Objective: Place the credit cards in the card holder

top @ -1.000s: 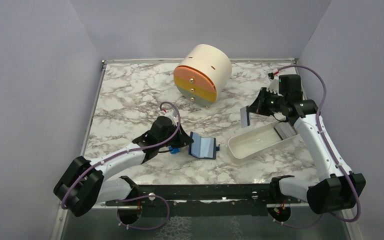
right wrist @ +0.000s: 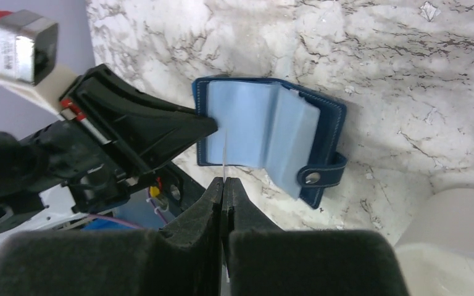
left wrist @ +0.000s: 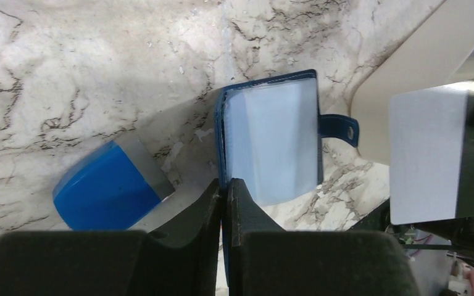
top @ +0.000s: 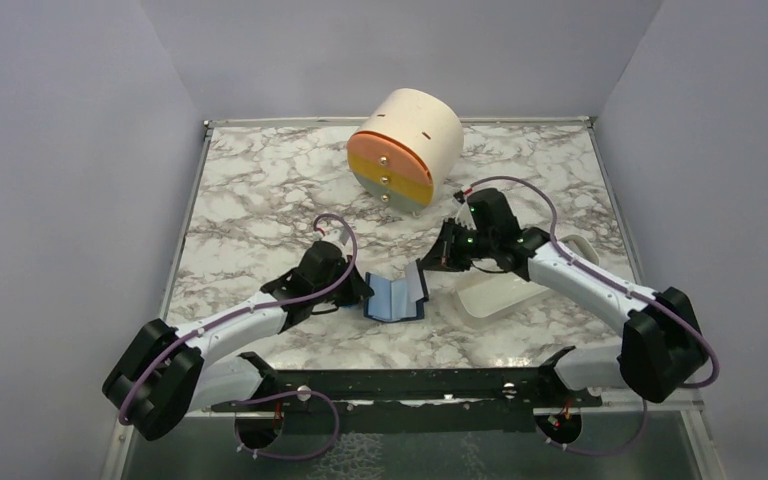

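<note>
The card holder (top: 392, 298), blue with pale sleeves and a snap strap, lies open on the marble table. My left gripper is at its left edge, fingers close together on the dark cover edge; whether they grip it is hard to tell. My right gripper is shut on a thin card seen edge-on, held over the holder; in the left wrist view this card (left wrist: 426, 154) shows white with a dark stripe.
A white tray (top: 490, 300) stands right of the holder, partly under the right arm. A round drawer box (top: 410, 130) is at the back. A blue object (left wrist: 105, 185) lies beside the left gripper.
My right gripper has moved left and down with the card, from behind the tray to over the holder. My left gripper and the holder have shifted slightly left.
</note>
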